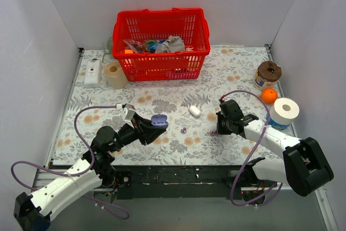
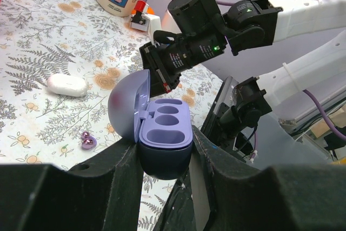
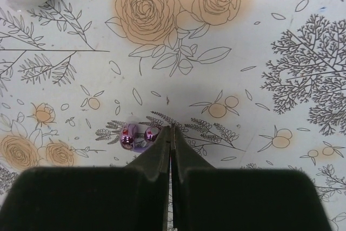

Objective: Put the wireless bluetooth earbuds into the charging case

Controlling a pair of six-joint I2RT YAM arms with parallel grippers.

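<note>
The charging case, purple with a raised lid and hollow slots, is gripped by my left gripper above the table. My right gripper is shut with nothing between its fingers, low over the cloth. Just left of its tips in the right wrist view, one shiny purple earbud lies on the cloth. The same earbud shows as a small spot close to the right gripper in the top view. Another earbud lies apart, nearer the case, on the floral cloth.
A white rounded object sits behind the earbuds. At the back is a red basket; an orange, a brown-lidded tub and a tape roll stand at right. Cloth between the arms is mostly clear.
</note>
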